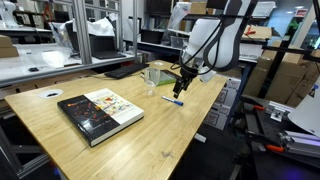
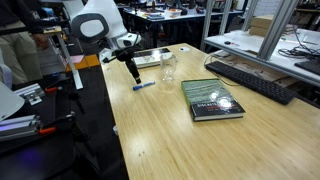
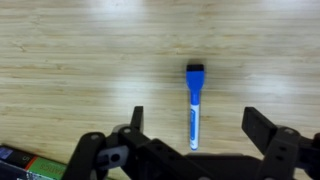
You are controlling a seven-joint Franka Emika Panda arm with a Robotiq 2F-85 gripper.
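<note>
A blue and white marker [image 3: 195, 105] lies on the wooden table, its dark end toward the top of the wrist view. My gripper is open above it, with the marker between the two spread fingers in that view and no contact visible. In exterior view 1 the marker [image 1: 173, 100] lies just below the gripper [image 1: 181, 90]. Exterior view 2 shows the marker [image 2: 144, 86] beside the gripper [image 2: 137, 80].
A book, its cover half black [image 1: 87, 119] and half pale, lies on the table. A clear container [image 2: 168, 66] stands near the marker, and a black keyboard [image 2: 249, 80] lies beyond. Bare table surrounds the marker.
</note>
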